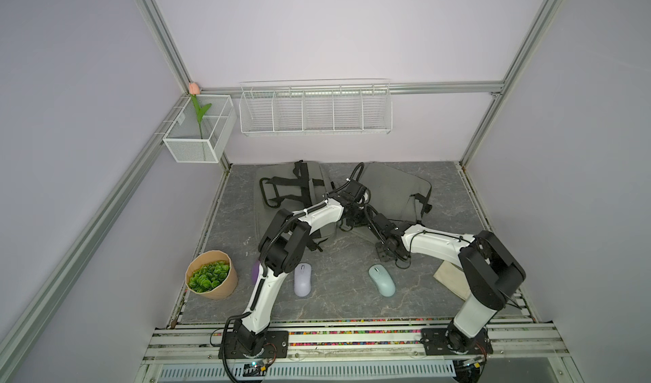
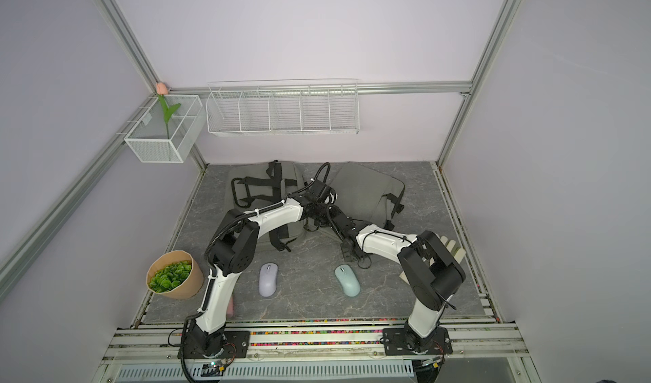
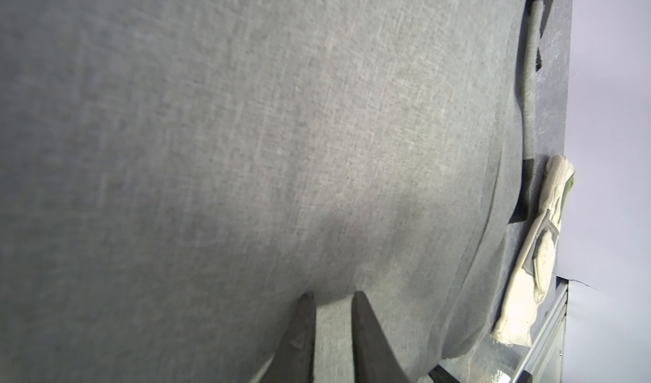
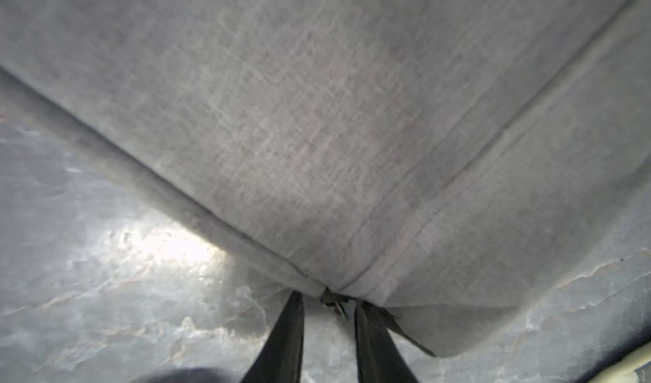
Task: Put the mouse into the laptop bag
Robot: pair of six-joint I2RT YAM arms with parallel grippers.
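The lavender mouse (image 1: 302, 279) and the mint mouse (image 1: 381, 280) lie apart on the front of the table. Behind them a plain grey bag (image 1: 393, 187) lies flat at a slant, and the left one (image 1: 264, 216) has dark straps. My left gripper is over the plain bag's grey cloth, its fingers a narrow gap apart; whether they touch the cloth is hard to tell. My right gripper stands at the plain bag's front corner, slightly open, a small dark tab (image 4: 334, 300) showing between its fingertips. No grip on it can be made out.
A cream glove (image 1: 453, 280) lies on the right, partly under the right arm. On the left stands a pot with a green plant (image 1: 210, 275). Wire baskets (image 1: 316, 109) hang on the back wall. Both forearms nearly meet over the bags.
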